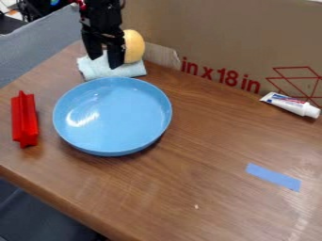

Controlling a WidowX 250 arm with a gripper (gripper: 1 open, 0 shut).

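Observation:
My black gripper (104, 55) hangs at the top left, open, over a folded white cloth (131, 70) behind a blue plate (112, 117). A round yellow object (134, 44) sits just behind the gripper, partly hidden by it. Whether the fingers touch the cloth is hard to tell.
A red elongated object (24, 119) lies left of the plate near the table edge. A toothpaste tube (291, 104) lies at the right, by a cardboard box (233, 28). A strip of blue tape (273, 176) marks the right side. The table's front right is clear.

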